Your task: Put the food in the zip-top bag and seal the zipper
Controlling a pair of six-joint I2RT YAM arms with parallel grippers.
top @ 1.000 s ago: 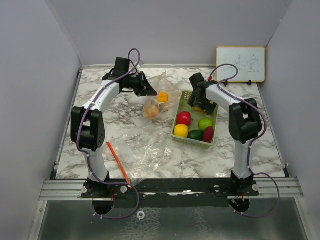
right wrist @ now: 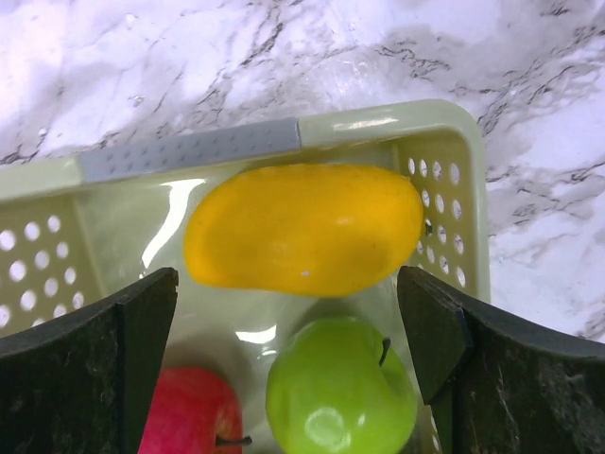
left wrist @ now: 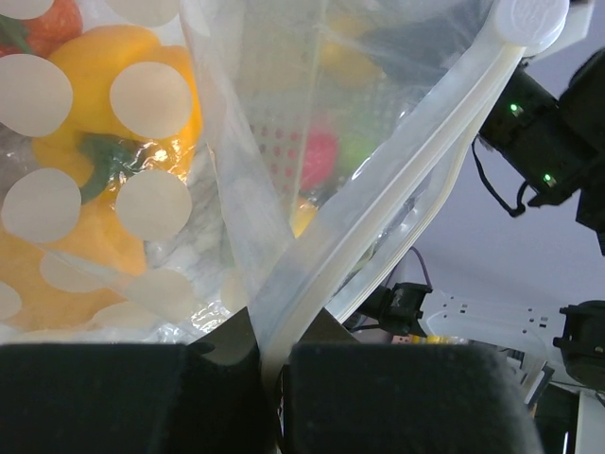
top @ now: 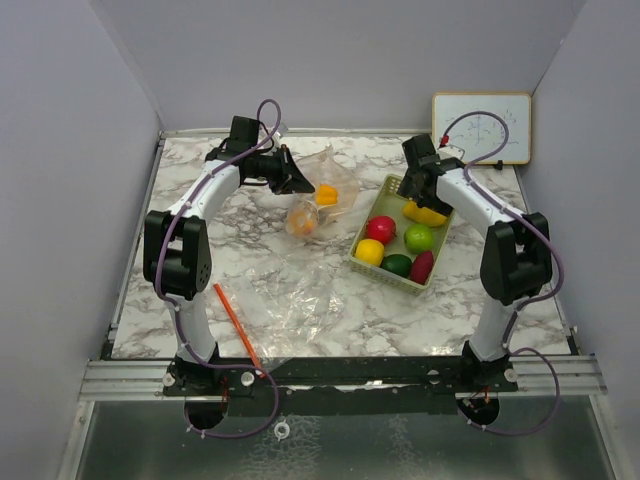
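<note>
The clear zip top bag (top: 343,172) lies left of the basket, with yellow-orange food (top: 326,194) showing inside it. In the left wrist view, a yellow pepper (left wrist: 123,71) shows through the dotted plastic. My left gripper is shut on the rim of the bag's mouth, which spreads apart above the fingers. Over the basket, my right gripper stands open. A yellow, oblong food piece (right wrist: 302,227) lies in the basket's corner, ahead of the spread fingers (right wrist: 430,331), with nothing held between them.
The green basket (top: 358,240) also holds a red fruit (top: 380,229), a green apple (top: 418,238) and several other foods. An orange stick (top: 238,325) and a flat clear bag (top: 290,300) lie on the front table. A whiteboard (top: 482,120) stands at back right.
The basket has shifted right with its food. My right gripper has moved right across it, and the yellow piece shows more clearly. The left arm and bag look unmoved.
</note>
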